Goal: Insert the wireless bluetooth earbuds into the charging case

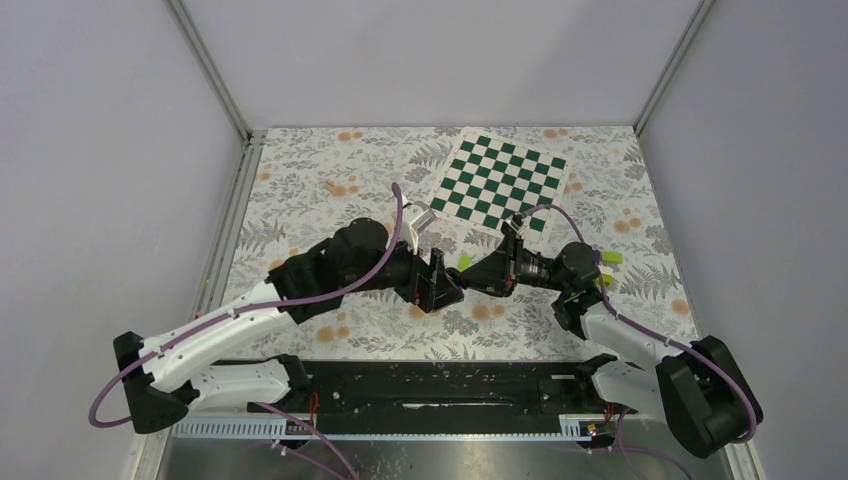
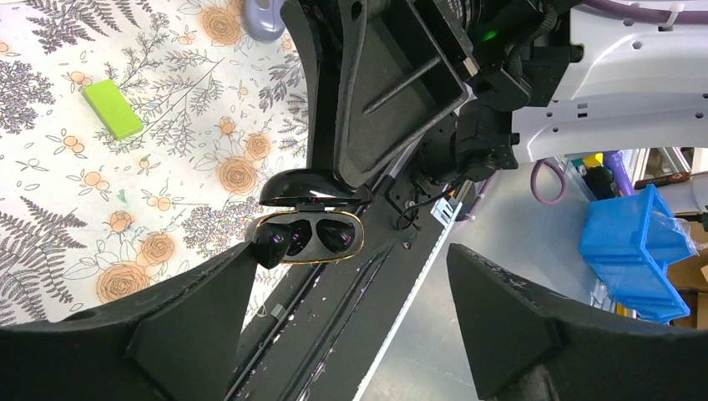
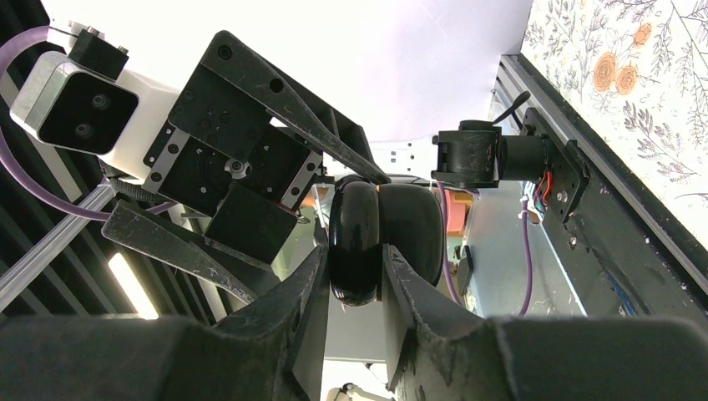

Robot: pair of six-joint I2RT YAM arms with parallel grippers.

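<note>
My right gripper [image 1: 470,275] is shut on the black charging case, held in the air with its lid open; in the right wrist view its glossy black body [image 3: 355,242] fills the space between the fingertips. My left gripper is part open just before the case, its left fingertip at a glossy black earbud [image 2: 269,245] at the case's left end. Further dark glossy shapes show in the case's cavities; whether the earbud is inside or resting at the edge I cannot tell.
A green block [image 2: 113,109] lies on the floral table below. A checkered board [image 1: 498,182] lies at the back, and green pieces [image 1: 615,258] lie at the right, beside the right arm. The back left of the table [image 1: 300,175] is mostly clear.
</note>
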